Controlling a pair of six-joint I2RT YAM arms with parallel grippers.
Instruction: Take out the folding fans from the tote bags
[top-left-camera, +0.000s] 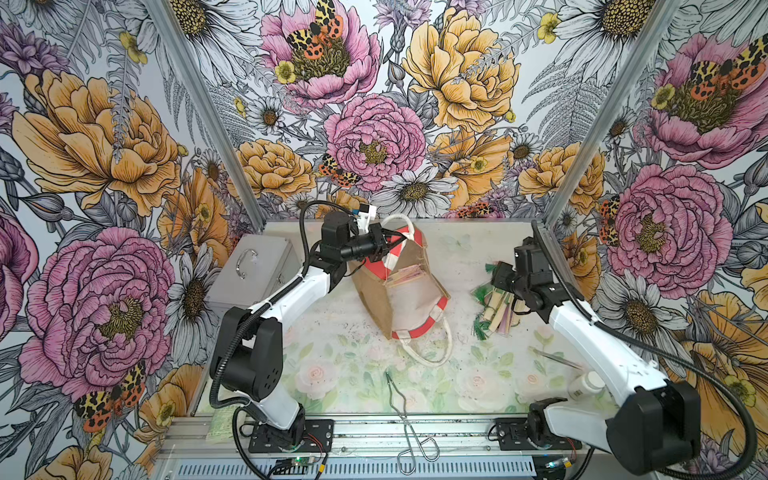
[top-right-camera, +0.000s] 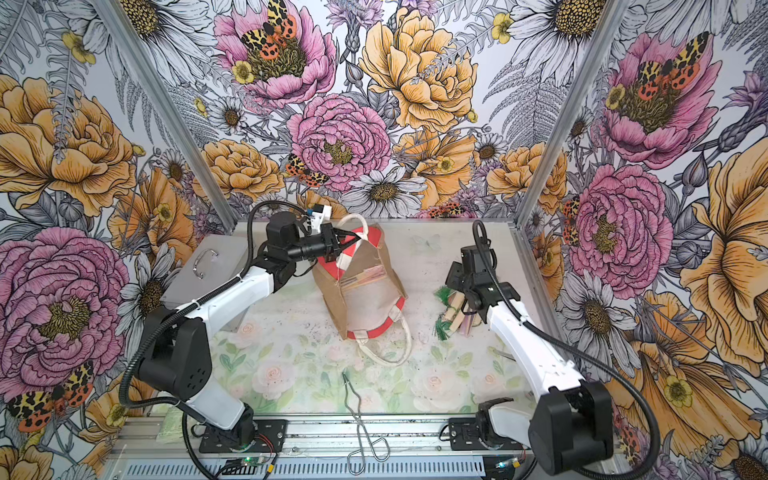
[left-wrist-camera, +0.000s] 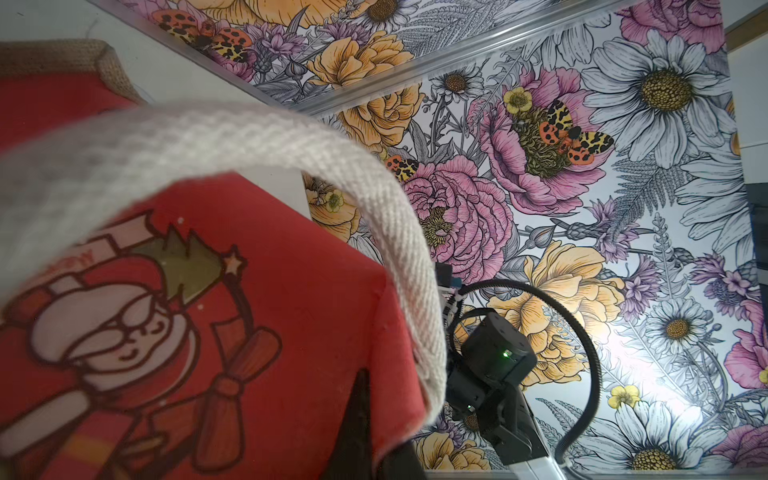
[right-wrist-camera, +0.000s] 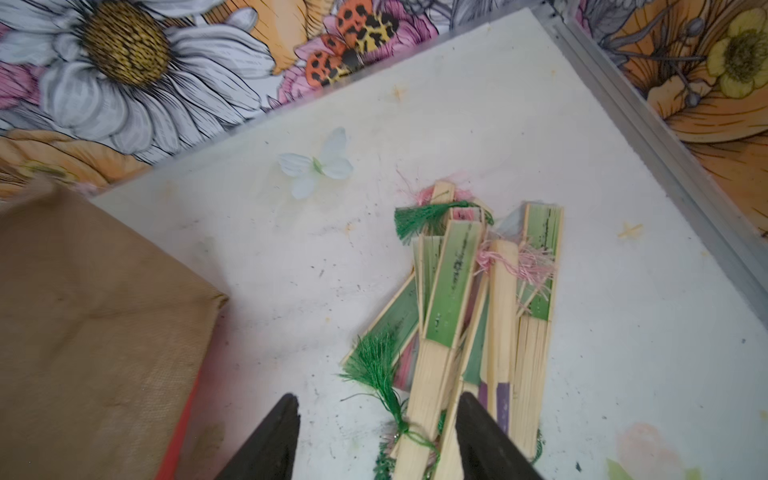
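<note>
The brown-and-red tote bag (top-left-camera: 416, 308) lies with its mouth toward me, and several folded fans (top-right-camera: 364, 277) show inside. At its far red rim, my left gripper is shut on the bag's fabric; a white handle (left-wrist-camera: 312, 148) arches over it in the left wrist view. Over on the right, a pile of wooden fans (right-wrist-camera: 448, 304) with green and pink tassels rests on the table. My right gripper hangs above the pile's near side, open, with nothing held between its fingers.
A grey metal box (top-left-camera: 252, 268) stands at the back left. Metal tongs (top-left-camera: 408, 428) lie at the front edge, and a white jar (top-left-camera: 588, 385) is beside the right arm's base.
</note>
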